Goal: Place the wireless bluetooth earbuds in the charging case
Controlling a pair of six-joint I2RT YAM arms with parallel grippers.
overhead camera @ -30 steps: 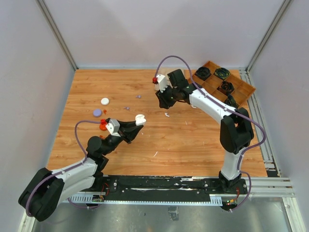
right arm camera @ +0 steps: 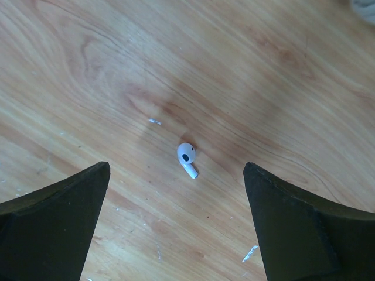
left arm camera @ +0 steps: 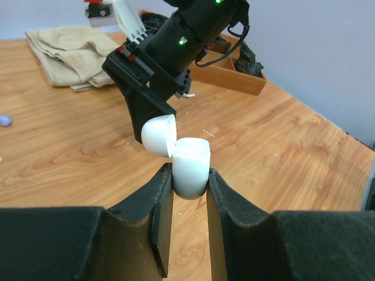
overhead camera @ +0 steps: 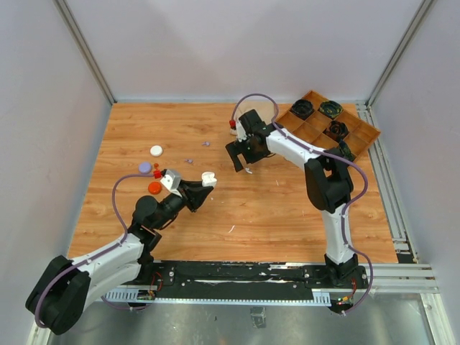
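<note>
The white charging case, lid flipped open, is held upright by my left gripper, shut on it at the middle left of the table. A white earbud lies on the wood below my right gripper, whose fingers stand wide apart with nothing between them. In the top view this right gripper is at the upper middle, right of the case and farther back.
A wooden divided box with black coils stands at the back right, beside a beige cloth. Small coloured discs lie on the left. The front middle is clear.
My right gripper has opened and moved a little toward the front left, over the earbud. The left gripper with the case has barely moved.
</note>
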